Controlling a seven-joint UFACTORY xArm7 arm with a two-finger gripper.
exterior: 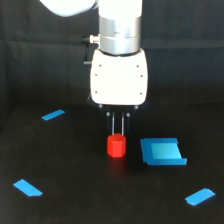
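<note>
A small red block [117, 146] sits on the black table near the middle of the view. Straight above it hangs my gripper [118, 132], pointing down from the white hand. Its two thin fingers stand apart with a dark gap between them, and their tips end close to the block's top. Whether the tips touch the block I cannot tell. To the right, a blue square [147, 142] with a lighter blue patch inside lies flat on the table, apart from the block.
Strips of blue tape lie on the table: one at the back left [53, 115], one at the front left [27, 188] and one at the front right [200, 197]. The table around the block is otherwise clear, with a dark curtain behind.
</note>
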